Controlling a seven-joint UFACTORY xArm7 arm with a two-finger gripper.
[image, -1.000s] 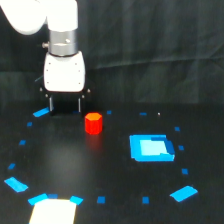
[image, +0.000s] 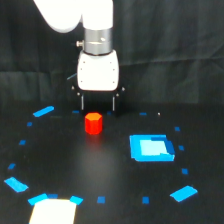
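A red hexagonal block (image: 93, 124) stands on the dark table, left of the middle of the camera view. My white gripper (image: 98, 103) points downward just above or behind the block, its dark fingers (image: 114, 102) spread wide apart. Nothing shows between them, and the block's top is lower in the picture than the fingertips. How far the gripper is from the block in depth, I cannot tell.
A blue square tray (image: 134, 148) with a white patch inside lies to the right. Blue tape pieces (image: 184, 193) and small blue squares mark the table. A pale square (image: 50, 213) sits at the front left edge. Between block and tray the surface is clear.
The arm has moved to the right, from up and left of the red block to nearly in line with it. The gripper stays open; block and tray have not moved.
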